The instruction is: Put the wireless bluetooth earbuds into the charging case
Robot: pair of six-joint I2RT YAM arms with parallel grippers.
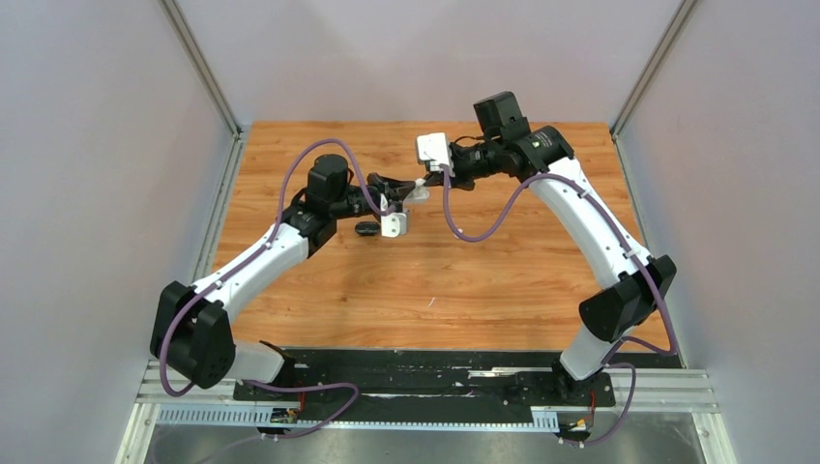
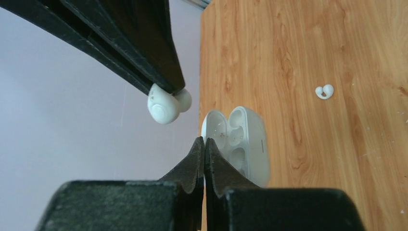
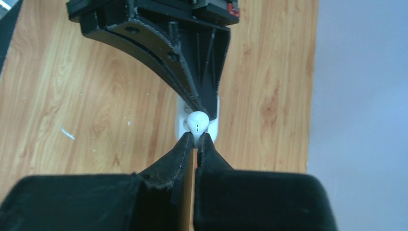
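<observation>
The open white charging case (image 2: 257, 144) is held in the air at the tips of my left gripper, which is shut at its edge. Its rounded wells show in the left wrist view. A white earbud (image 3: 197, 121) sits at the tips of my right gripper, shut on its stem. In the left wrist view this earbud hangs above and left of the case, apart from it. The right wrist view has the case largely hidden behind the left fingers (image 3: 192, 77). Another earbud (image 2: 325, 91) lies on the wooden table (image 2: 308, 43).
A small black object (image 1: 367, 229) lies on the table near the left arm. The two arms meet closely over the back middle, with little room between the grippers. The front of the table (image 1: 435, 300) is clear.
</observation>
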